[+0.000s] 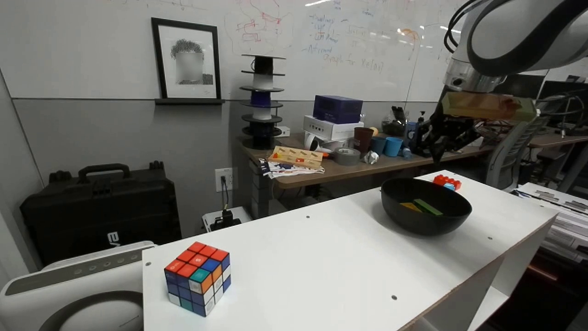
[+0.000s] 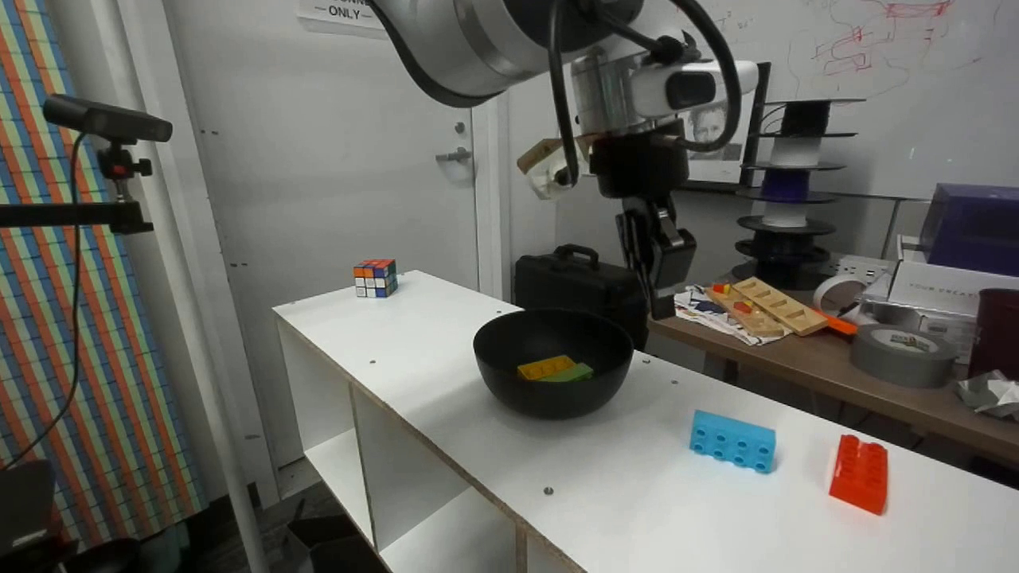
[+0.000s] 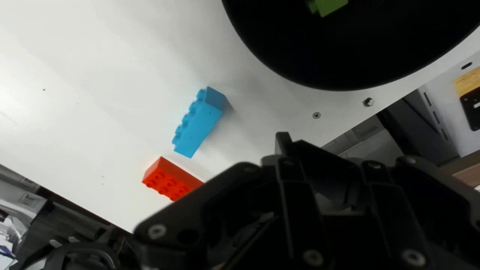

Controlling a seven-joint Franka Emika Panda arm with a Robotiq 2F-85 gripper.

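My gripper is shut with nothing between its fingers, raised above the white tabletop just beyond the bowl. A blue toy brick lies on the table between the bowl and a red brick. Seen from the wrist, the blue brick rests on its side, studs facing left, apart from the gripper. Part of the red brick is covered there by my gripper. Inside the black bowl are a yellow brick and a green brick.
A Rubik's cube stands at the table's other end, with bare white surface between it and the bowl. Behind the table, a brown desk carries boxes, cups and tape. A black case stands by the wall.
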